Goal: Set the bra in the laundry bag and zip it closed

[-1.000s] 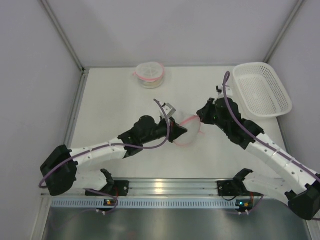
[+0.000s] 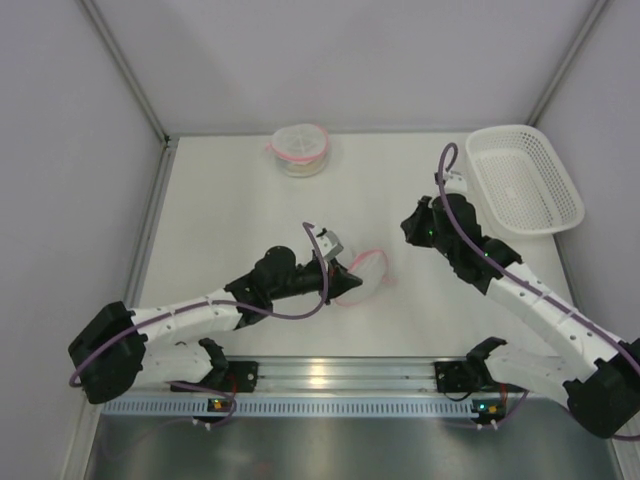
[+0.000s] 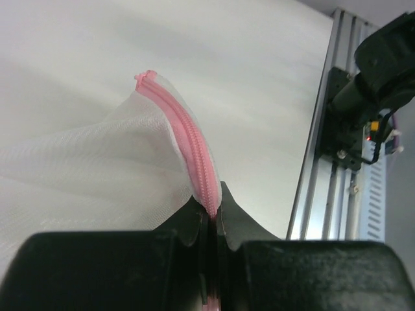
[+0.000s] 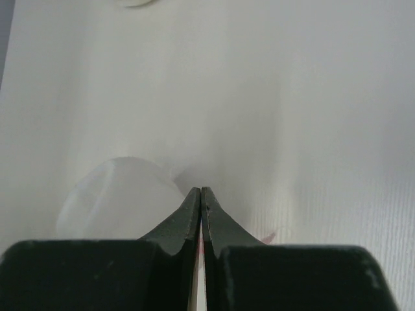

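A white mesh laundry bag with pink trim hangs from my left gripper over the middle of the table. In the left wrist view, that gripper is shut on the bag's pink zipper edge, and white mesh spreads to its left. My right gripper is shut and apart from the bag, up and to its right in the top view. Nothing shows between its fingers in the right wrist view, where part of the bag appears beyond them. I cannot make out a bra in any view.
Another round, pink-trimmed mesh bag stands at the back of the table. A white perforated basket sits at the back right. The table's left side is clear.
The right gripper was at the bag's edge a second ago; now a gap separates them. My left gripper has moved slightly toward the front with the bag.
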